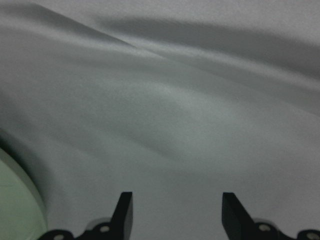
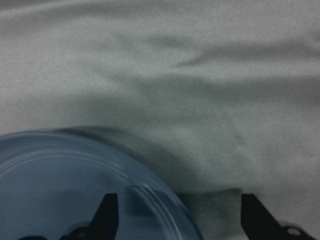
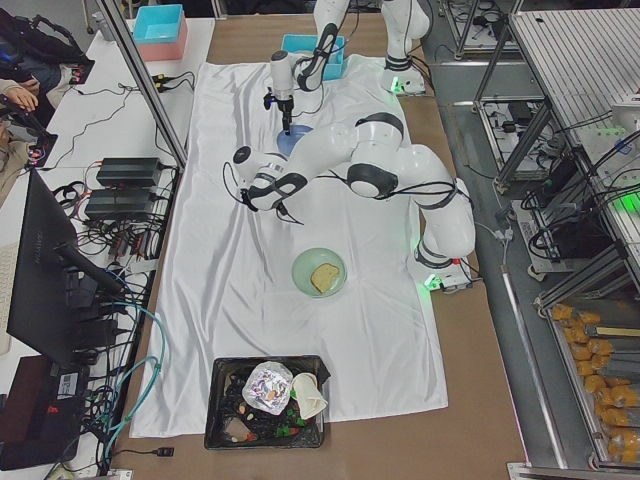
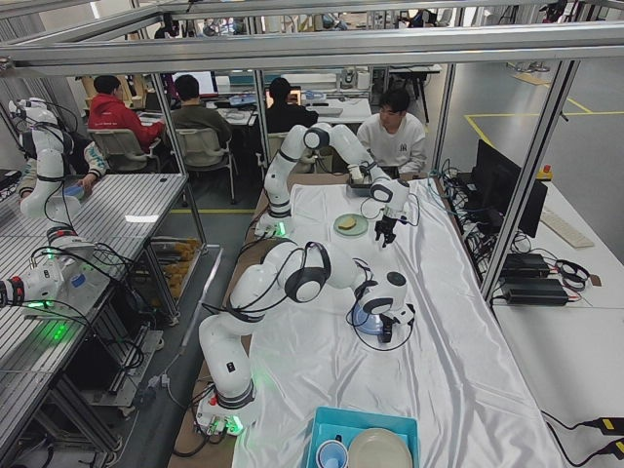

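Note:
My left gripper (image 4: 385, 234) is open and empty above the white cloth (image 1: 165, 110), beside a green plate (image 3: 308, 255) (image 1: 15, 210) holding a yellowish piece of food (image 3: 324, 277). My right gripper (image 4: 395, 327) stands open over the edge of a blue round dish (image 2: 65, 185), which partly shows behind my arms in the camera left view. Its fingers straddle the dish's right rim in the right wrist view, and I cannot tell whether they touch it.
A black bin (image 3: 215, 410) with foil and other items sits at one end of the cloth. A light-blue tray (image 4: 322, 439) with a mug (image 4: 332, 456) and plate (image 4: 380, 450) is at the other. Much of the cloth between is clear.

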